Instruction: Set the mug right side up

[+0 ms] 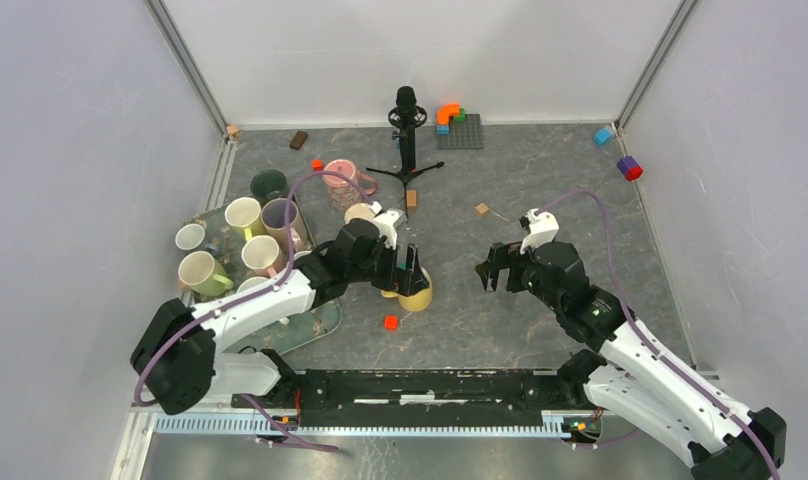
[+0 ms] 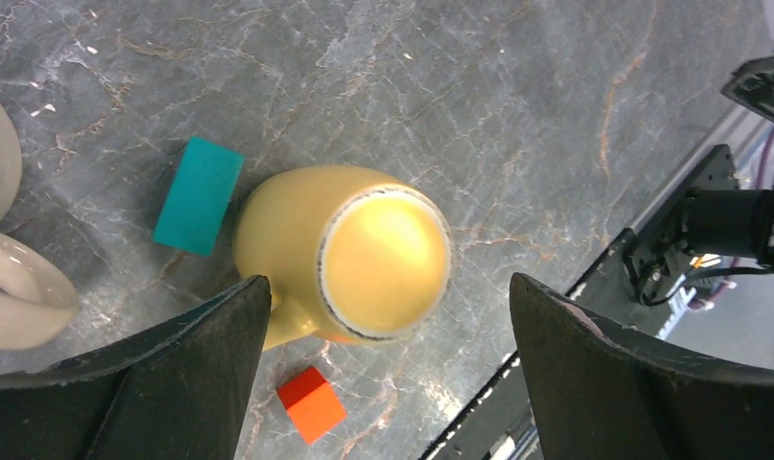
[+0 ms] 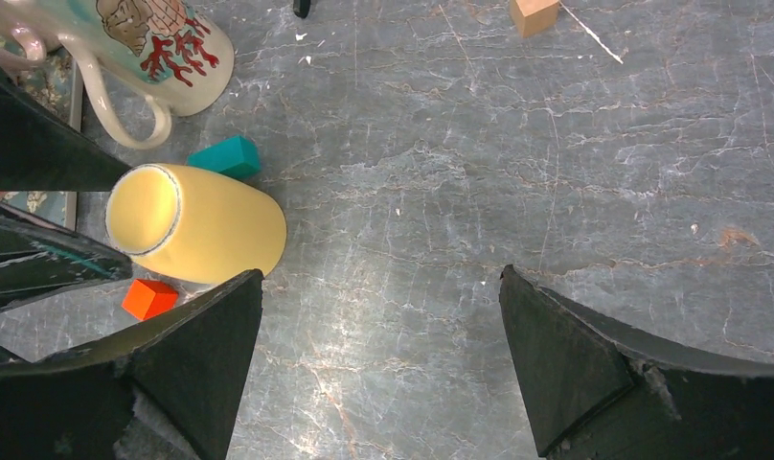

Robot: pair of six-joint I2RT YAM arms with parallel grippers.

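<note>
A yellow mug (image 1: 415, 297) stands on end on the grey surface, its pale round end facing up. My left gripper is open above it, fingertips either side of the mug with nothing gripped; the mug's handle is mostly hidden behind a finger there. The mug (image 3: 211, 220) also shows in the right wrist view, close to the left gripper's dark fingers. My right gripper (image 1: 495, 270) stands open to the mug's right, above bare surface, with nothing between its fingers.
A teal block (image 2: 196, 196) and a red block (image 1: 390, 322) lie beside the mug. A tray (image 1: 320, 325) crowded with mugs is at left, a pink mug (image 1: 342, 180) behind, and a black stand (image 1: 407, 140) at the back. The right half is mostly clear.
</note>
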